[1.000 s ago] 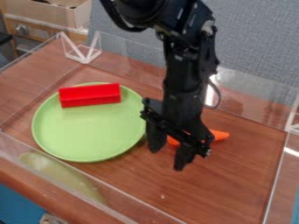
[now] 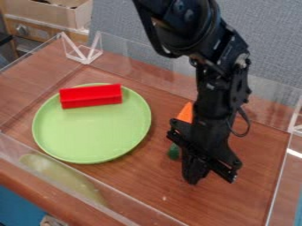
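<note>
My black gripper (image 2: 199, 154) is low over the wooden table, right of the green plate (image 2: 92, 137), its fingers shut; what is between them is mostly hidden. An orange object (image 2: 185, 114), carrot-like in the earlier view, shows just behind the gripper. A small dark green thing (image 2: 175, 152) shows at the gripper's left side. A red block (image 2: 91, 96) lies on the back part of the plate.
Clear low barriers edge the table (image 2: 160, 199). A pale translucent shape (image 2: 59, 175) is at the front left edge. The front middle of the table is bare. A cardboard box (image 2: 48, 13) stands behind at the upper left.
The gripper has moved right and a little toward the front, away from the plate. The orange object now shows behind its left side, and the green thing has come into view.
</note>
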